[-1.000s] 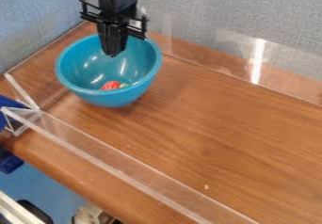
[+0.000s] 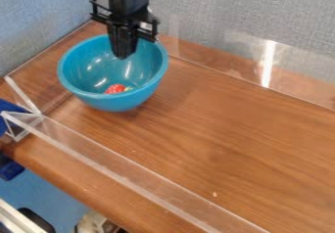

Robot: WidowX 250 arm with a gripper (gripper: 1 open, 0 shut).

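Observation:
A blue plastic bowl [image 2: 147,80] sits at the back left of the wooden table, with a small red object [image 2: 116,89] lying on its bottom. My black gripper [image 2: 123,51] hangs over the bowl's back part, its fingers pointing down to about the rim's height. It looks shut, and nothing shows between its fingers.
Clear low walls [image 2: 157,186] edge the table at front left and along the back. A dark blue object with white struts [image 2: 19,119] stands past the left edge. The table's middle and right are free.
My gripper has shifted slightly to the right over the bowl. The bowl and the red object show little change.

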